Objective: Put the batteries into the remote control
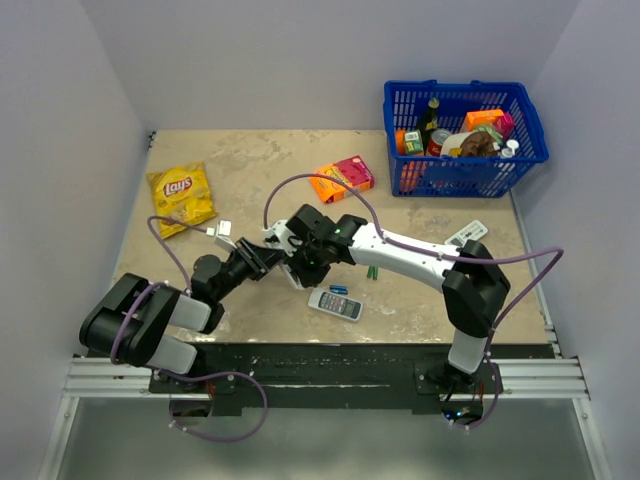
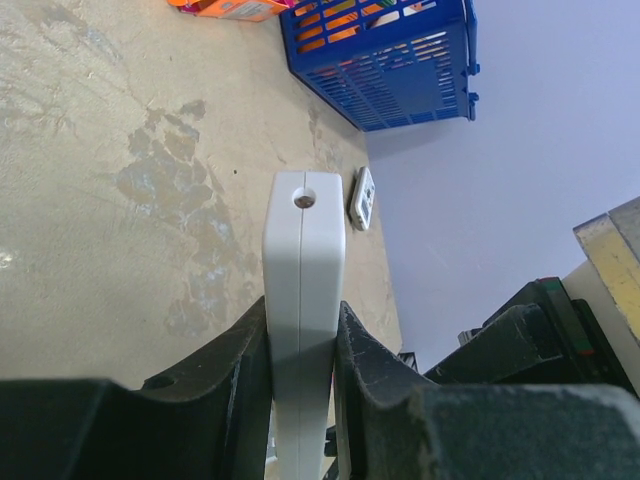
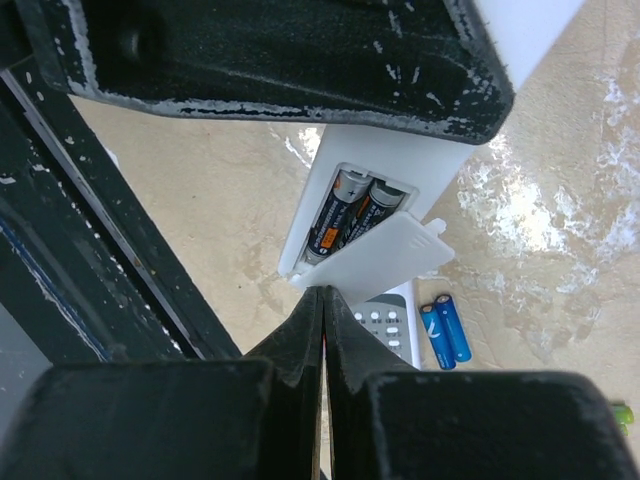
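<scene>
A white remote (image 2: 303, 250) is clamped between the fingers of my left gripper. Its back faces the right wrist camera, the battery compartment uncovered at the top, where two dark batteries (image 3: 345, 212) lie side by side. A white battery cover (image 3: 375, 258) sits askew over the compartment's lower end, tilted against the remote. My right gripper is shut, its fingertips at the cover's lower edge; whether that edge is pinched between them is hard to tell. In the top view both grippers meet around the remote, largely hiding it.
Another remote (image 1: 336, 304) lies face up below my right gripper, beside two blue batteries (image 3: 446, 332). Green batteries (image 1: 372, 272) rest farther right. A chips bag (image 1: 182, 198), an orange-pink box (image 1: 343, 179), a blue basket (image 1: 465, 180) and a white remote (image 1: 467, 233) stand farther out.
</scene>
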